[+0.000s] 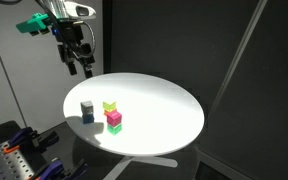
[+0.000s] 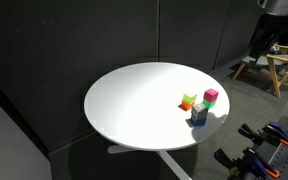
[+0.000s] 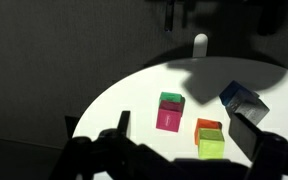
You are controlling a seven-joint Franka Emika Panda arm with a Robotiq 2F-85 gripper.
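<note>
Three two-block stacks stand on the round white table (image 1: 164, 100). One has a pink block (image 1: 114, 117) on a green block (image 1: 114, 129). Another is a yellow block (image 2: 190, 98) over an orange block (image 2: 187, 105). In the third, a grey block (image 2: 199, 112) rests on a blue block (image 2: 198, 122). High above the table's left side in exterior view 1, my gripper (image 1: 80, 70) points down, open and empty. From the wrist view, the gripper has its fingers wide apart, with the pink block (image 3: 168, 120) and yellow block (image 3: 211, 149) below; neither is touched.
Most of the table (image 2: 134, 100) away from the stacks is bare. The stacks stand close together near the robot's side, with narrow gaps between them. A wooden chair (image 2: 274, 68) is beyond the table in exterior view 2. Dark floor surrounds the table.
</note>
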